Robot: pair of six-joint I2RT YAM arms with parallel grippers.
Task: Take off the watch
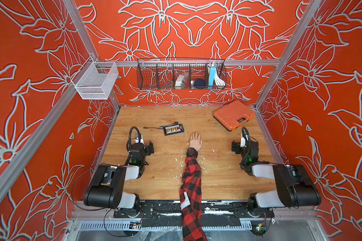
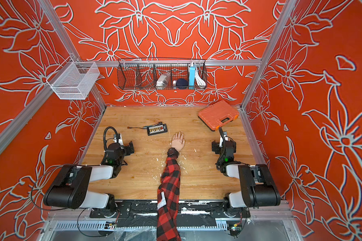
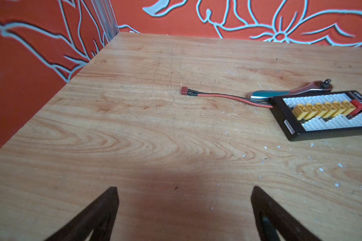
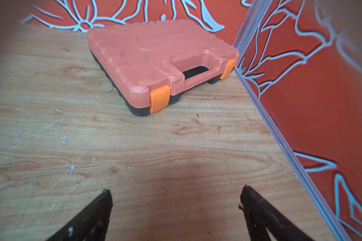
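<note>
A dark watch (image 1: 192,152) is worn on the wrist of a person's arm, between the hand (image 1: 195,142) and a red-and-black checked sleeve (image 1: 191,180). The hand rests palm down on the table, fingers pointing to the back wall. My left gripper is open and empty, well to the left of the watch. On the other side my right gripper, also open and empty, stands apart from the arm. Neither wrist view includes the watch. Its strap fastening cannot be made out from above.
A board with yellow connectors (image 3: 325,110) and a ratchet (image 3: 297,89) lie at the back, left of the hand. An orange tool case (image 4: 156,56) occupies the back right corner. A black wire basket (image 1: 165,76) hangs on the wall. Bare table (image 1: 160,168) flanks the arm.
</note>
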